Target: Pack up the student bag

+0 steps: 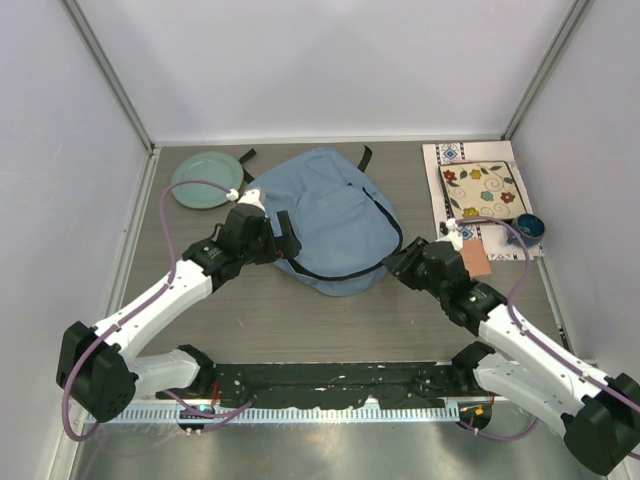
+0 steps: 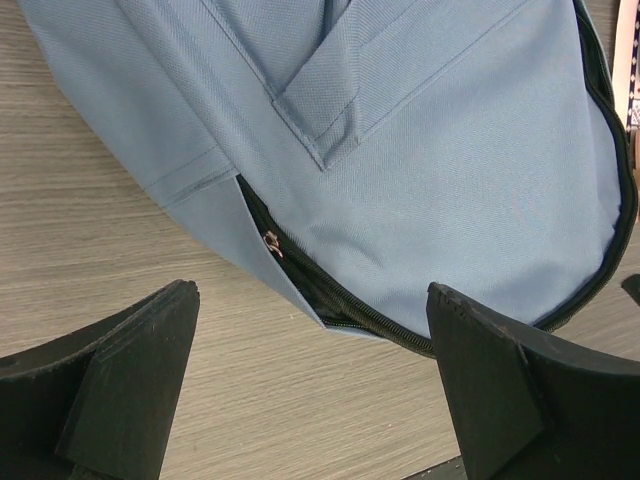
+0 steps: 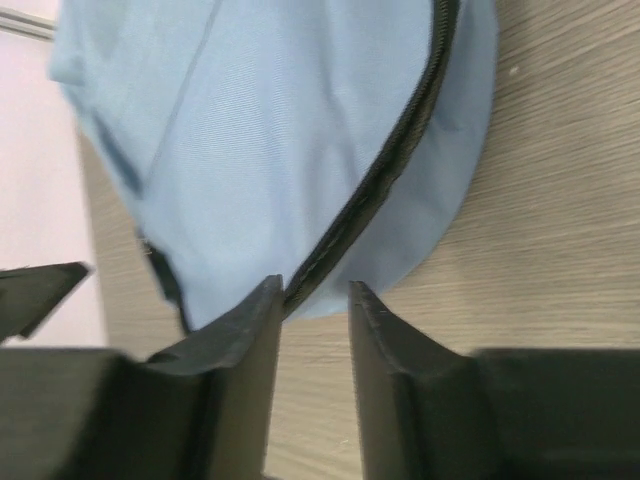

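The light blue bag [image 1: 325, 215] lies flat in the middle of the table with a dark zipper along its lower and right edges, filling most of the left wrist view. My left gripper [image 1: 285, 240] is open above its lower left part, near a zipper pull [image 2: 271, 242], with nothing between its fingers. My right gripper [image 1: 396, 262] is at the bag's lower right edge, its blurred fingertips [image 3: 262, 300] parted, by the dark zipper strip. Whether anything is held there is hard to see; the fingers look apart.
A green plate [image 1: 205, 165] lies at back left. On the right, a patterned mat [image 1: 435, 160] holds a flowered rectangular item [image 1: 480, 188], a blue mug [image 1: 526, 228] and a tan square [image 1: 475, 260]. Bare wood lies in front of the bag.
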